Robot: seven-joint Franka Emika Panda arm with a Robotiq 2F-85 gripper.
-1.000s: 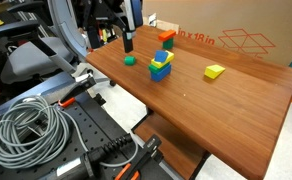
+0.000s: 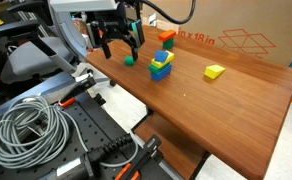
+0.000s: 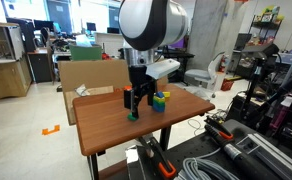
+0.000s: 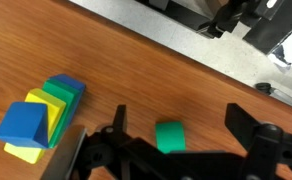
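Observation:
A small green block (image 4: 170, 136) lies on the wooden table; in the wrist view it shows between the fingers, and in the first exterior view the green block (image 2: 129, 60) sits just below them. My gripper (image 2: 121, 55) points down near it, its two fingers wide apart and nothing held. In the wrist view the gripper is open too. Beside it stands a stack of blue, yellow and green blocks (image 4: 44, 117), a blue one on top; the stack (image 2: 160, 65) is to the gripper's right in the first exterior view.
A yellow block (image 2: 214, 72) lies farther right on the table (image 2: 221, 115). Behind the stack is a red-and-green pile (image 2: 167, 40). The right half of the table is clear. A coiled cable (image 2: 31, 133) lies off the table's near side.
My gripper has come lower in the first exterior view. Its fingers remain apart. The green block and the stack look unmoved.

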